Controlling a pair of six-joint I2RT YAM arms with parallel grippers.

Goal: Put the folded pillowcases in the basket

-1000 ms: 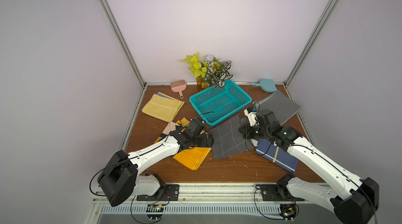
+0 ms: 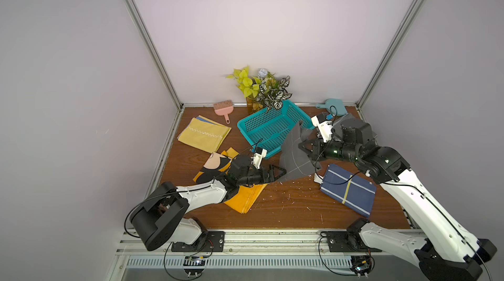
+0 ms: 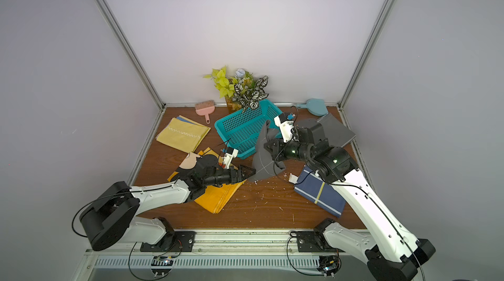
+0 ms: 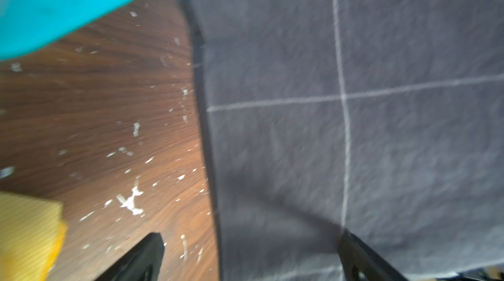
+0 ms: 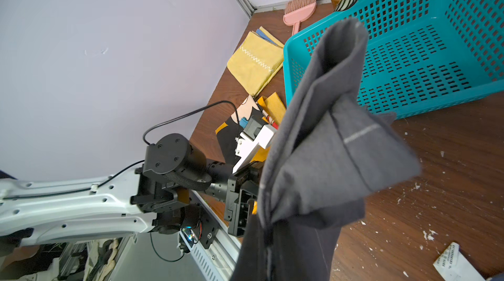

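A dark grey pillowcase with thin white grid lines (image 2: 296,160) hangs at the front of the teal basket (image 2: 275,123), lifted by my right gripper (image 2: 312,147), which is shut on its upper edge; in the right wrist view the bunched cloth (image 5: 336,149) rises in front of the basket. My left gripper (image 2: 273,175) stands open low by the pillowcase's lower left part, and in the left wrist view the cloth (image 4: 278,149) spreads below its fingertips, with bare wood to the left.
Yellow cloths (image 2: 202,134), orange cloths (image 2: 244,197), a blue folded cloth (image 2: 346,191) and a grey cloth lie around. A plant (image 2: 246,81), pink brush (image 2: 223,109) and blue dustpan (image 2: 333,105) stand at the back. Front middle table is clear.
My right gripper has risen with the pillowcase, pulling it up from lying flat toward the basket. My left gripper has shifted slightly up and right.
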